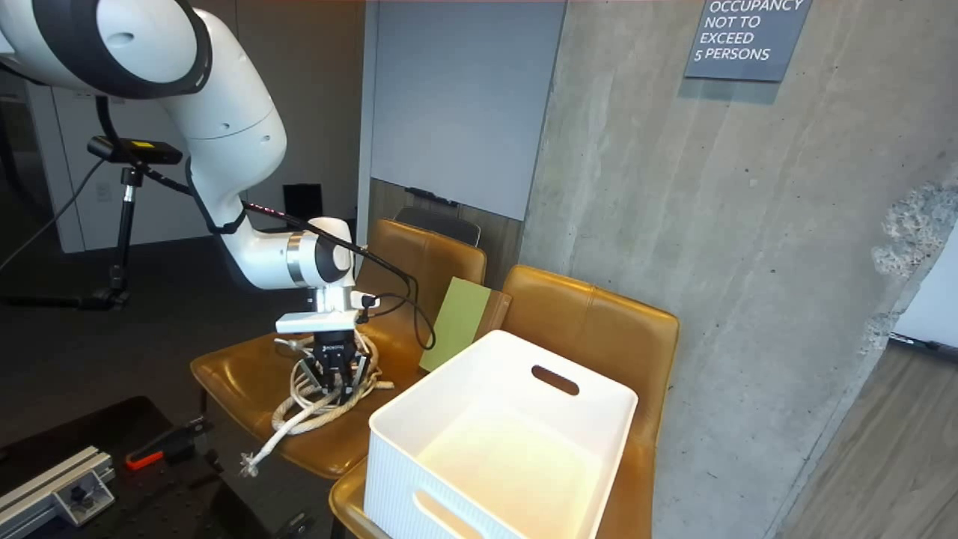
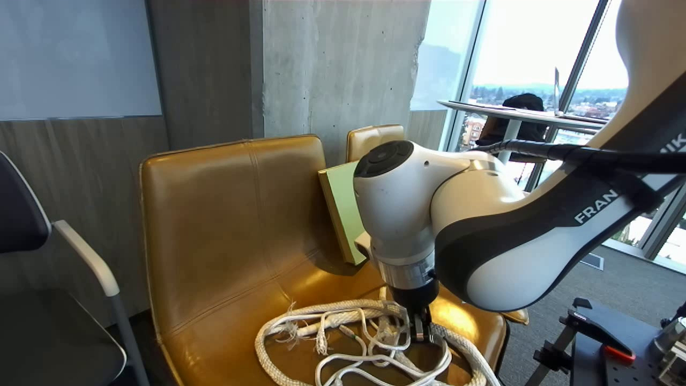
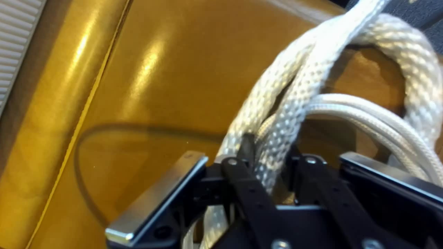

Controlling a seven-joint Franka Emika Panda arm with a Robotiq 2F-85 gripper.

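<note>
A loose coil of thick white rope [image 1: 301, 418] and thinner cord [image 2: 360, 361] lies on the brown chair seat. My gripper [image 1: 343, 395] points down into the coil, its tips low near the seat. In the wrist view a braided strand of the rope [image 3: 290, 116] runs between the black fingers of the gripper, which stand part open around it. Whether both pads press on the strand cannot be seen. In exterior view 2 the gripper [image 2: 421, 331] is at the coil's right side, its tips partly hidden by rope.
A white bin [image 1: 503, 431], empty inside, stands on the chair to the right. A green board [image 1: 456, 323] leans against the chair backs between the seats. The left chair's seat [image 2: 244, 328] has bare room beside the coil. A black cable [image 1: 386, 265] hangs off the arm.
</note>
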